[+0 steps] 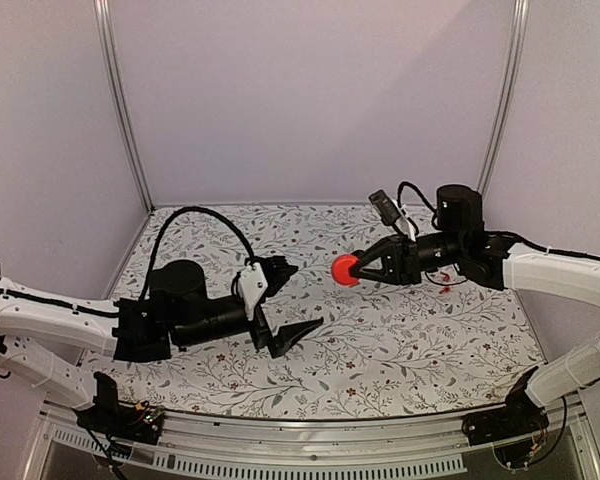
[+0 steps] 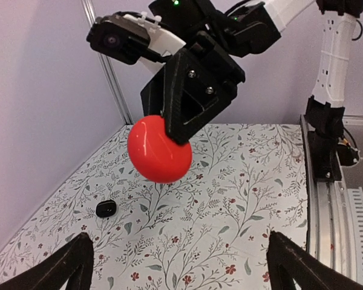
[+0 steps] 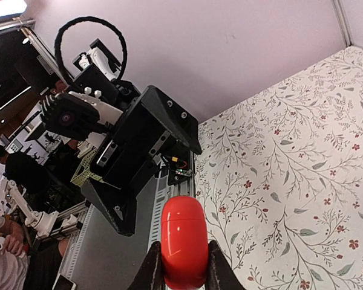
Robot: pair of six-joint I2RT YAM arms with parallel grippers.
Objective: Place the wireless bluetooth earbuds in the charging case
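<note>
A glossy red rounded case (image 1: pixel 344 270) is held up above the table in my right gripper (image 1: pixel 360 268), which is shut on it. In the right wrist view the case (image 3: pixel 184 232) stands upright between the black fingertips, a faint seam across its upper part. Opposite it, to the left in the top view, my left gripper (image 1: pixel 306 297) is wide open and empty, apart from the case. The left wrist view has its fingers (image 2: pixel 63 266) at the lower corners, bare patterned table between them. I cannot make out any earbuds for certain.
A small round black object (image 2: pixel 106 208) lies on the floral tabletop (image 2: pixel 218 211) at the back; from above it is mostly hidden behind the case. Small red specks (image 1: pixel 445 290) show under the right arm; I cannot tell what they are. The table's front half is clear.
</note>
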